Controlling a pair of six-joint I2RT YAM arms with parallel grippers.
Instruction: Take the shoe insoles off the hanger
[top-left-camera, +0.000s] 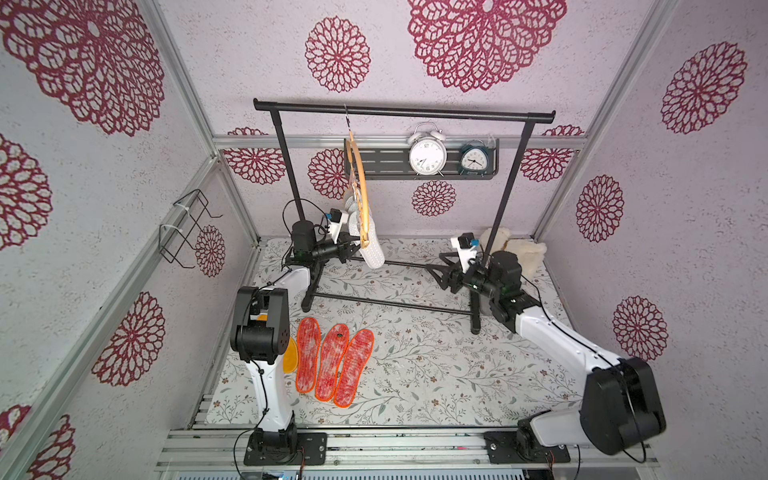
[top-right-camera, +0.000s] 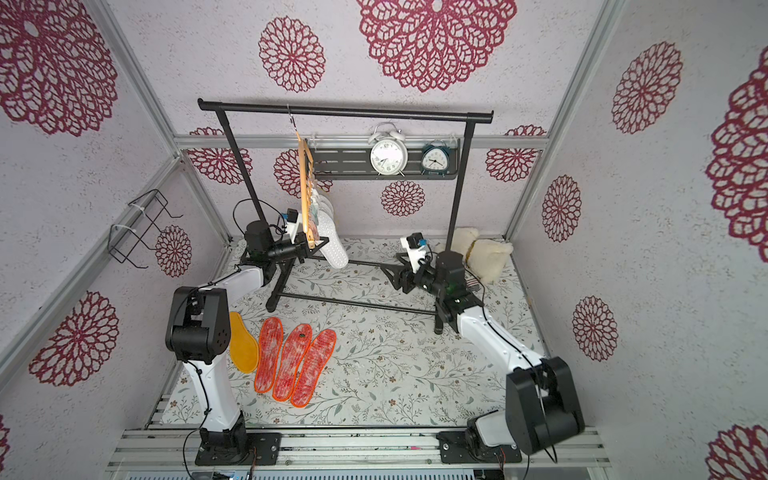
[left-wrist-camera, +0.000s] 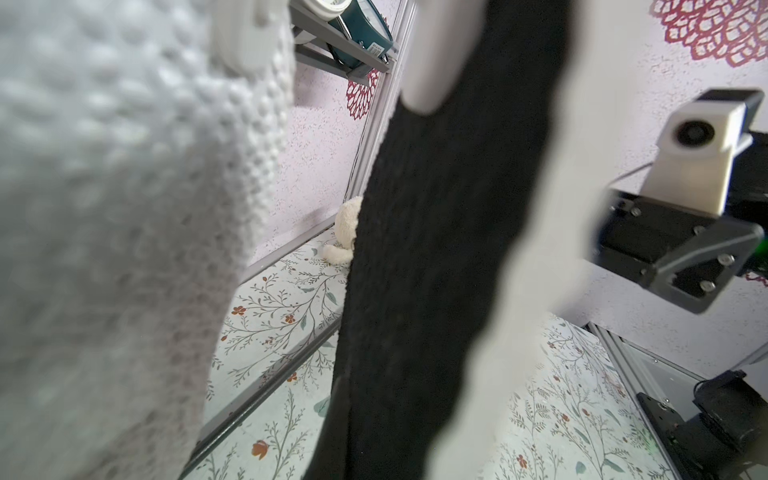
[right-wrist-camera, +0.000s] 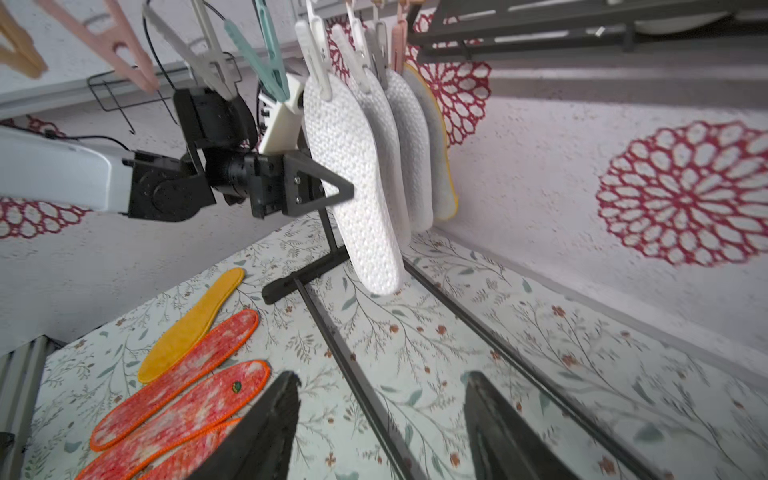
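An orange hanger (top-left-camera: 361, 184) hangs from the rack's bar, with several pale textured insoles (right-wrist-camera: 356, 192) clipped in a row, upright. My left gripper (top-left-camera: 353, 244) is at the front insole, its fingertips shut on that insole's edge or against it; the left wrist view is filled by white and dark insole surfaces very close up. My right gripper (top-left-camera: 436, 264) is raised beside the rack's right upright, apart from the insoles, fingers parted with nothing between them.
A yellow insole (top-right-camera: 242, 344) and red insoles (top-right-camera: 296, 360) lie on the front-left table. The black rack (top-left-camera: 400, 112) spans the back; a plush toy (top-right-camera: 488, 260) sits behind its right side. The front right is clear.
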